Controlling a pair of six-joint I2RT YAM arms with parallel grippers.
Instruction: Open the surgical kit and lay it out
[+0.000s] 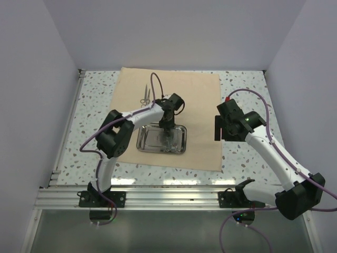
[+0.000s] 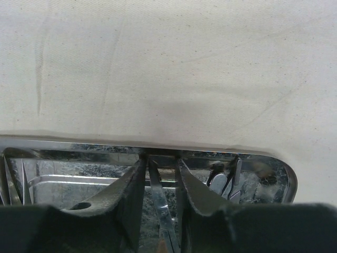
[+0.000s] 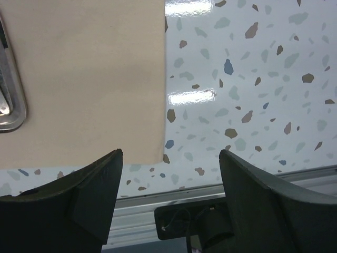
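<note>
The steel tray [image 1: 184,139] holds several metal instruments on the tan cloth. Over its far side is my left gripper [image 1: 167,126], pointing down with its fingers partly apart. In the left wrist view, a slim metal instrument [image 2: 160,205] passes between the two fingers, with gaps showing on both sides near the tips. More instruments [image 2: 218,182] lie in the tray to the right, and pointed ones at far left. Two scissors-like tools [image 1: 147,95] rest on the cloth behind the tray. My right gripper hangs wide open and empty, right of the cloth.
The tan cloth [image 1: 202,105] is bare to the right of the tray, but not behind it. Speckled table [image 1: 247,163] surrounds the cloth, clear on both sides. A metal rail [image 1: 174,195] runs along the front edge.
</note>
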